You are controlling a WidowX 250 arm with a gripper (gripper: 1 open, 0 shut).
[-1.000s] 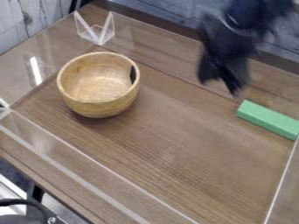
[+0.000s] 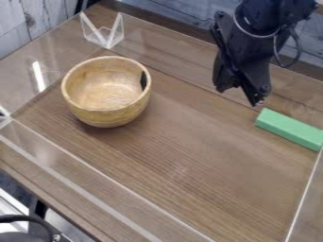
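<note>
My black gripper [image 2: 237, 74] hangs over the back right of the wooden table [image 2: 164, 180], pointing down, apparently shut, with nothing visible between its fingers. A wooden bowl [image 2: 106, 92] sits empty on the left. A green block [image 2: 288, 129] lies on the right, below and to the right of my gripper, apart from it.
A small clear plastic object [image 2: 104, 32] stands at the back left. The middle and front of the table are clear. Grey boards run behind the back edge, and a dark cable is at the lower left corner.
The gripper, blurred a second ago, now shows sharply at the back right. The bowl and green block have not moved.
</note>
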